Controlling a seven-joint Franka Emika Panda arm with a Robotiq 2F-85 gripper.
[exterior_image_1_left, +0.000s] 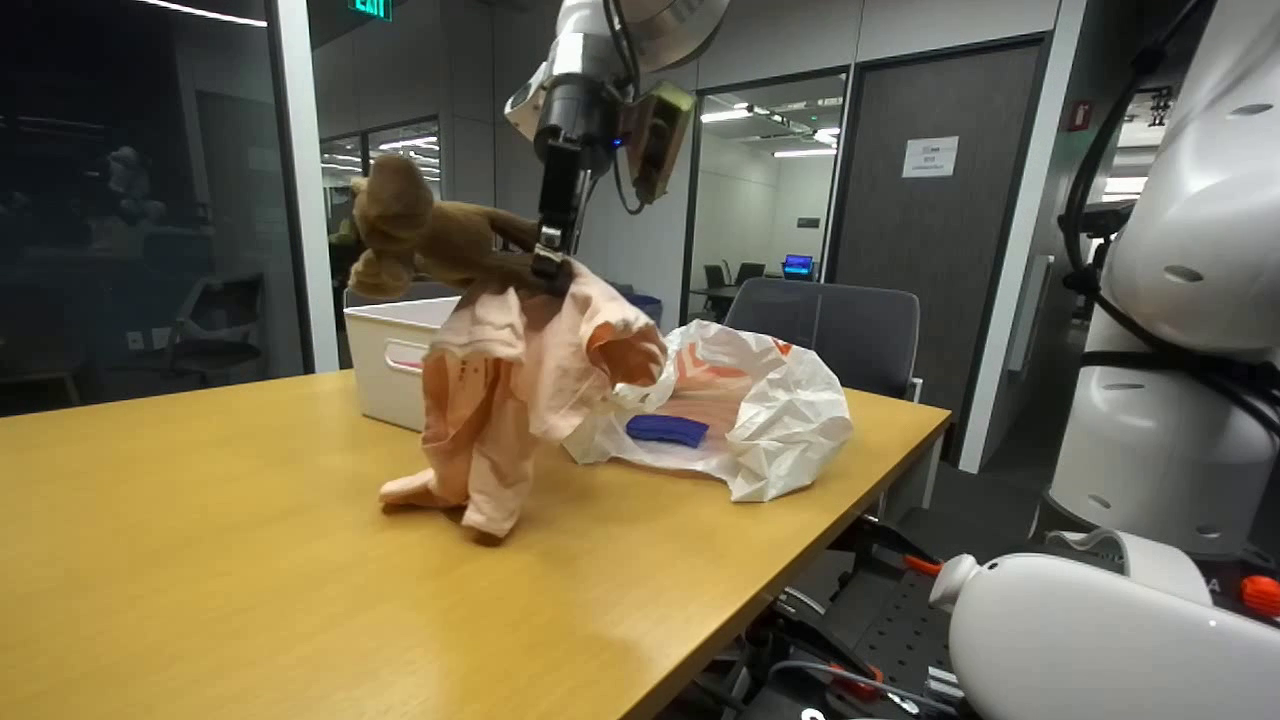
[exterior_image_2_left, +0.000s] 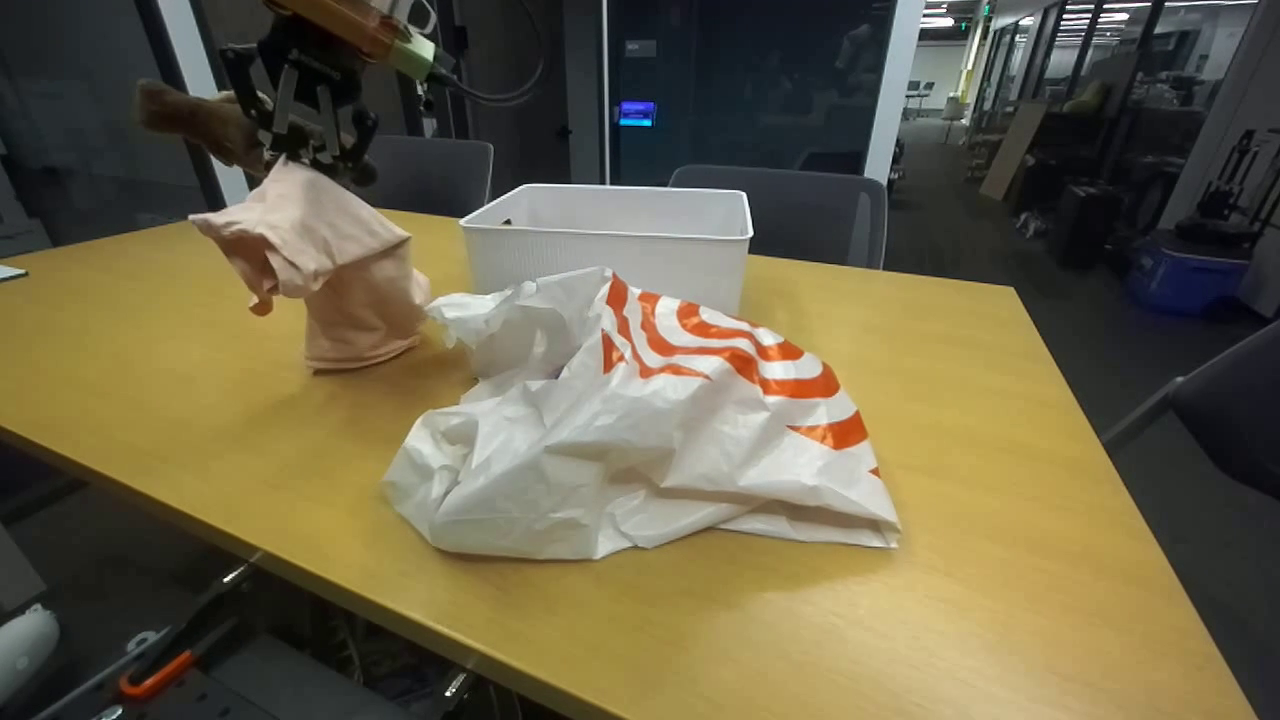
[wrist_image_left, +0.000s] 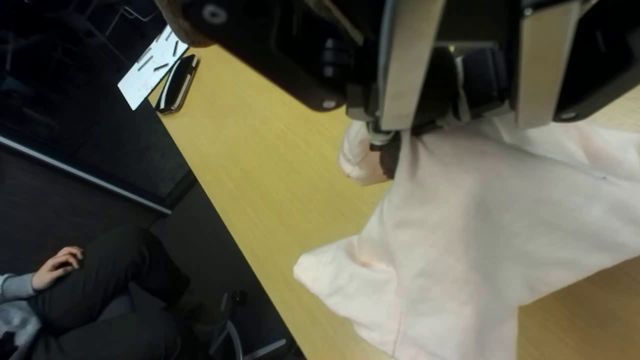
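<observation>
My gripper is shut, with pink cloth pinched at its fingertips and a brown plush toy caught along with it. In exterior view 1 the toy sticks out to the left, its head up at the level of the gripper. The pink cloth hangs below in folds, its lower end at or just above the table. From exterior view 2 the cloth hangs to the left of the white bin, and part of the toy shows behind the fingers.
A crumpled white plastic bag with orange stripes lies in front of the bin. A dark blue object rests in the bag's mouth. A person's hand and legs show beyond the table edge. The table's left part is clear in exterior view 1.
</observation>
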